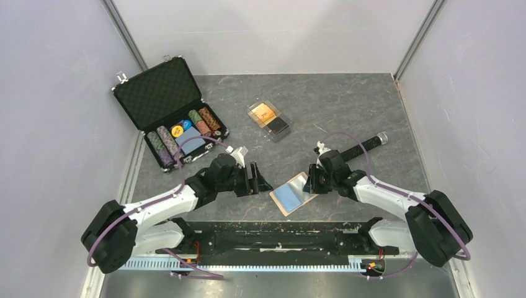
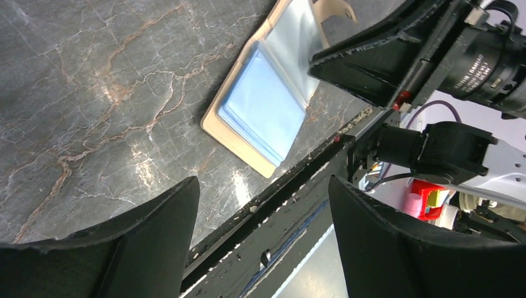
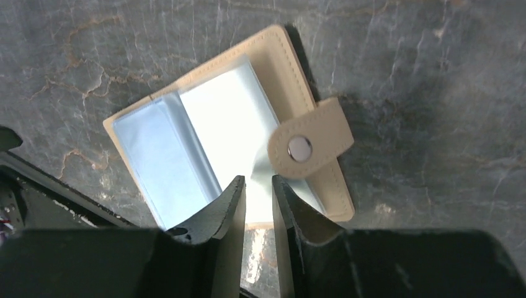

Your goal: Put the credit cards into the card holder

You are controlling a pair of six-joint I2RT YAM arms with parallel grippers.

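Observation:
The card holder (image 1: 293, 194) lies open and flat on the grey table, beige-edged, with a blue sleeve (image 3: 162, 158) on one half and a white sleeve (image 3: 226, 112) on the other. A beige strap with a metal snap (image 3: 299, 149) reaches over the white side. My right gripper hovers at that side, its fingers close together; a narrow gap shows the white sleeve, and whether anything is gripped is unclear. To the left of the holder, my left gripper stands open and empty. Farther back, a clear case (image 1: 268, 120) holds flat orange and black pieces, possibly cards.
An open black case (image 1: 177, 115) of poker chips stands at the back left. Behind the right arm lies a black cylinder (image 1: 363, 148). Dark rail (image 1: 279, 243) runs along the front edge. Bare table (image 1: 347, 102) stretches across the back right.

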